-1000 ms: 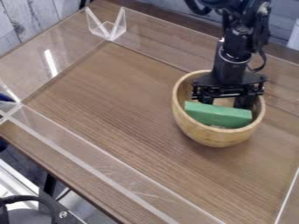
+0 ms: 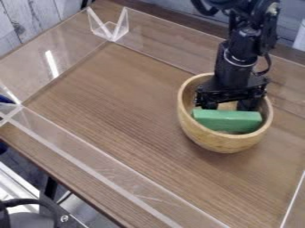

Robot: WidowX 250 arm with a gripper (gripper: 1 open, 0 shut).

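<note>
A black gripper [image 2: 226, 94] reaches down from the top right into a round wooden bowl [image 2: 204, 138], its lower end inside the rim. In the bowl lies a green block [image 2: 226, 120], just below the gripper, tilted slightly. The gripper is open; its fingertips are dark and partly hidden against the bowl's shadowed inside, so whether they touch the block is unclear.
The wooden table [image 2: 95, 85] is largely bare left of the bowl. A clear plastic piece [image 2: 109, 27] sits at the upper left. Dark equipment and cables [image 2: 24, 214] show at the lower left edge.
The gripper and upper arm have shifted slightly, and the green block sits a little differently in the bowl, slightly further right.
</note>
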